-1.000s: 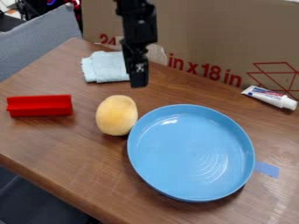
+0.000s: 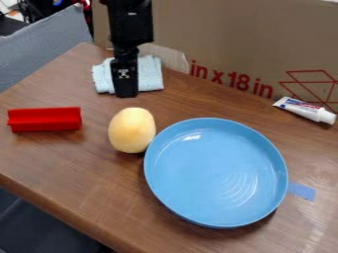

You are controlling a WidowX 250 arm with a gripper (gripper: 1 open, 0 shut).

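My black gripper [image 2: 126,74] hangs at the upper left, low in front of a folded light-blue cloth [image 2: 150,75] that partly shows on both sides of it; whether it touches the cloth I cannot tell. A yellow oval object [image 2: 132,129] stands left of a blue plate [image 2: 215,171]. A red block [image 2: 43,119] lies at the left. A toothpaste tube [image 2: 305,109] lies at the back right.
A cardboard box [image 2: 238,40] stands along the back of the wooden table [image 2: 119,198]. A grey surface lies beyond the left edge. The table's middle behind the plate is clear.
My gripper has moved left and back, to in front of the cloth. The objects on the table look unmoved.
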